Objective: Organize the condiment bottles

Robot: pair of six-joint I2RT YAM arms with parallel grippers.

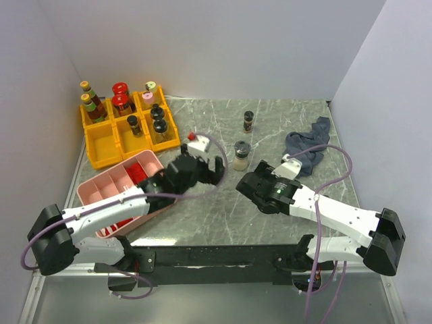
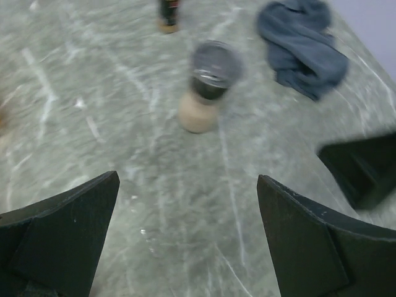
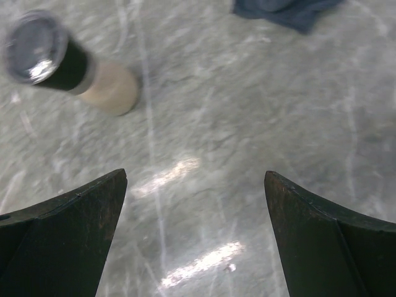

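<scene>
A shaker bottle [image 1: 241, 162] with a dark lid and pale contents stands on the marble table; a small dark bottle [image 1: 248, 123] stands behind it. My left gripper is open above the table, the shaker ahead of its fingers and nothing between them. The right gripper is also open and empty, with the shaker [image 3: 110, 86] beyond its left finger. At the back left, a yellow rack [image 1: 103, 156] holds red-capped jars [image 1: 122, 101], sauce bottles [image 1: 94, 108] and dark-lidded bottles [image 1: 159, 125]. Its front left compartment is empty.
A pink divided box [image 1: 98, 191] with red items lies front left, partly under my left arm. A crumpled blue-grey cloth [image 1: 307, 148] is at the right. Both grippers are close to the shaker, one on each side. Bare table lies at the front centre.
</scene>
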